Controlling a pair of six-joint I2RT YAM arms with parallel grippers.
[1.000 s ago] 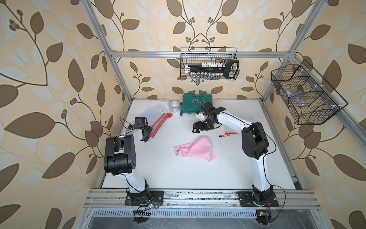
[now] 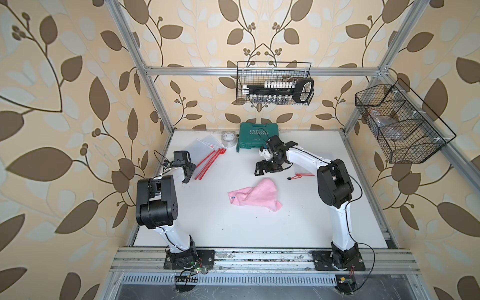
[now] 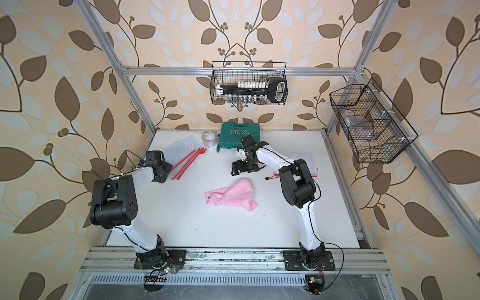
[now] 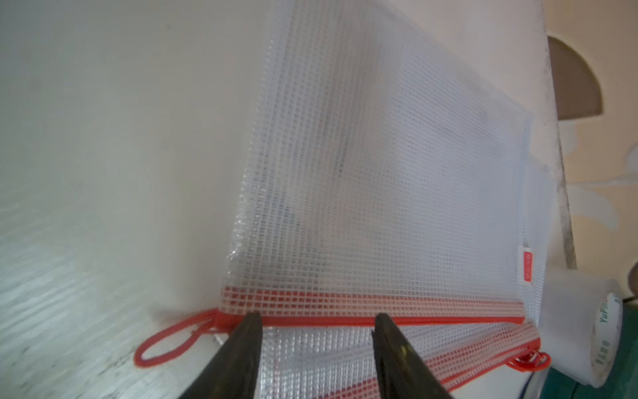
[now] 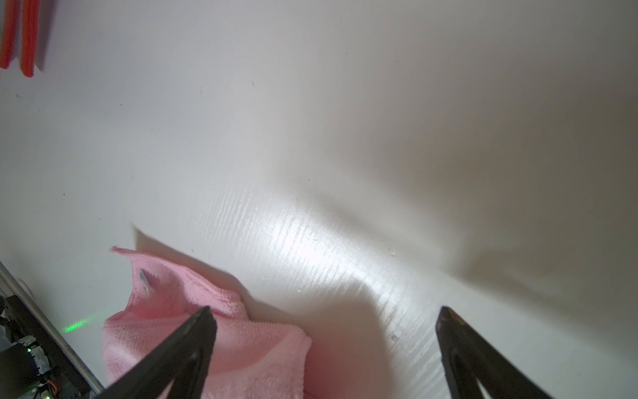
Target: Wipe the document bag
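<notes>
At the table's left rear lie overlapping clear mesh document bags with red zip edges and a red loop at the near end. My left gripper is open above their red edges, with nothing held; in the top left view it covers part of the bags. A pink cloth rests crumpled at mid-table. Just behind it, my right gripper stands open and empty over the table. The right wrist view has the cloth at lower left, partly behind one finger.
A green case and a roll of tape stand at the back. Another bag with a red edge lies at the right, partly behind my right arm. The table front is clear.
My left gripper has shifted slightly leftward and toward the back, over the bags. The right gripper has edged a little to the right. Cloth and bags stay where they were.
</notes>
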